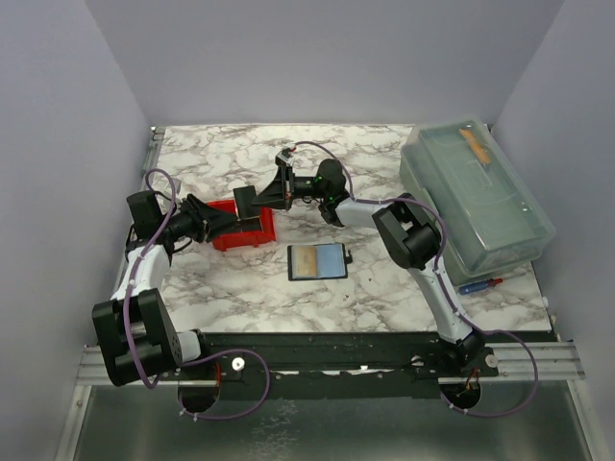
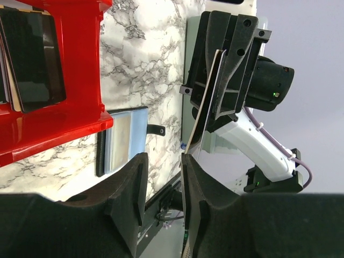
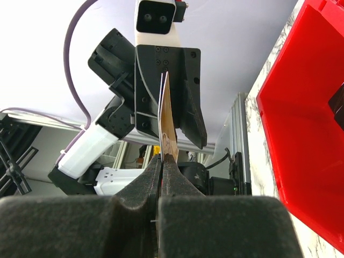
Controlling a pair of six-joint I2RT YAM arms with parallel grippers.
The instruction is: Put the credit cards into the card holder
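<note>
A dark card (image 1: 244,200) with a pale edge is flat in my right gripper, whose fingers are shut on it, above the red box (image 1: 264,230). My left gripper is part open beside the box, facing that card; in the left wrist view the card stands beyond its fingertips. More dark cards (image 2: 37,59) lie inside the box. The card holder (image 1: 317,261), with pale tan and blue sleeves, lies open on the marble table below the arms.
A large translucent bin (image 1: 476,192) fills the table's right side, with a blue pen-like object (image 1: 480,285) at its front. The marble surface is clear behind the box and around the holder.
</note>
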